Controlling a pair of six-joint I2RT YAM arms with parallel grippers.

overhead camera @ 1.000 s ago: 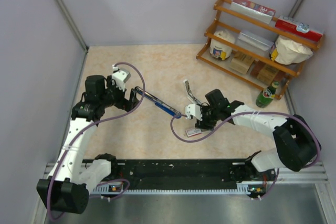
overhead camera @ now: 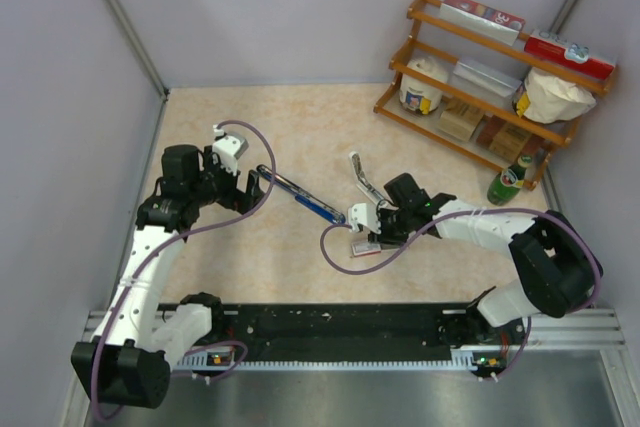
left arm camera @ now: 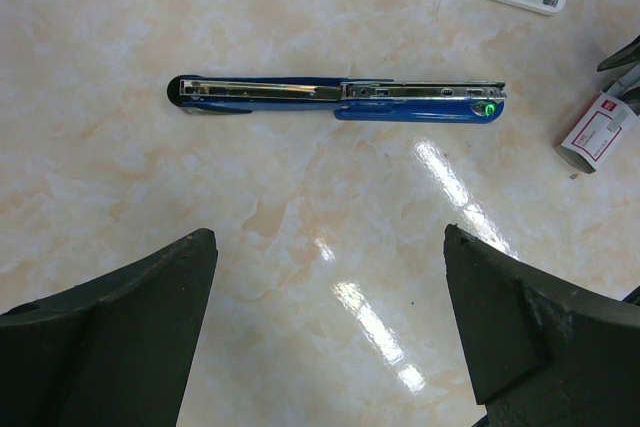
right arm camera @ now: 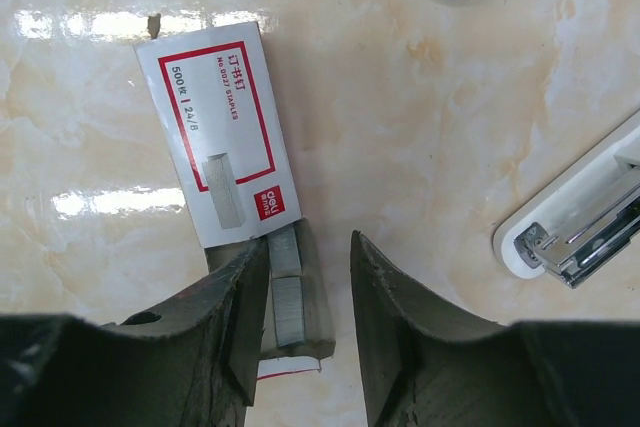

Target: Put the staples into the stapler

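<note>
The blue stapler [overhead camera: 302,197] lies spread open on the table, its metal channel facing up in the left wrist view. In the right wrist view, a white staple box [right arm camera: 215,117] with red print has its cover slid back from a tray [right arm camera: 318,317]. Staple strips [right arm camera: 289,312] show inside the tray. My right gripper is over that tray, partly open, its left finger covering some of the tray's side; nothing is held. Wide open and empty, my left gripper stands to the stapler's left in the top view.
A white stapler [right arm camera: 575,212], also opened, lies close to the right gripper. A wooden shelf [overhead camera: 495,42] with boxes and containers fills the back right, a green bottle [overhead camera: 510,179] beside it. Table space between the left arm and the staple box is partly taken up by the blue stapler.
My right gripper has shifted slightly left and toward the front, over the staple box. The left arm and the blue stapler have stayed in place.
</note>
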